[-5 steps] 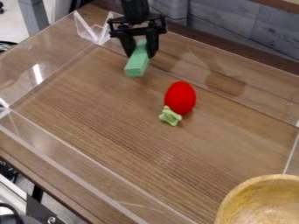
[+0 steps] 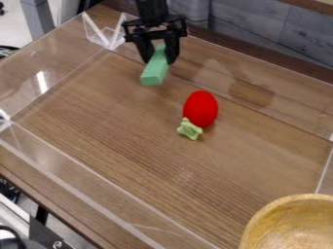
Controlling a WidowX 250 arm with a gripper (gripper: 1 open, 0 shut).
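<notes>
The black gripper point(image 2: 154, 41) at the top centre is shut on a green block point(image 2: 155, 67), which hangs below it, upright and slightly tilted. Further right on the wooden table point(image 2: 117, 156) lie a red oval object point(image 2: 201, 108) and, just below it, a small light green piece point(image 2: 190, 128).
A yellow bowl point(image 2: 293, 224) sits at the lower right corner. A clear plastic item point(image 2: 104, 31) is at the upper left. A wooden wall runs along the back right. The middle and lower left of the table are free.
The gripper and green block have shifted very slightly. The other objects have not moved.
</notes>
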